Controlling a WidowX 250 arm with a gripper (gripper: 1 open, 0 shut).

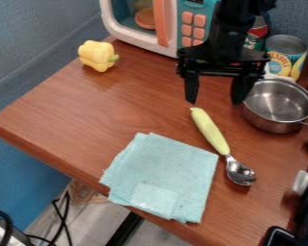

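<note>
My black gripper [216, 88] hangs open over the wooden table, its two fingers apart just above and behind a spoon with a pale yellow handle [208, 129] and steel bowl. A folded light-blue cloth [160, 176] lies to the left of the spoon. A steel pot [279, 110] stands to the right of the gripper.
A toy microwave [145, 19] and a can [284, 57] stand at the back. A yellow pepper [97, 55] sits at the back left. Black knobbed equipment [300, 207] borders the right. The table's left half is clear except for the yellow pepper and part of the cloth.
</note>
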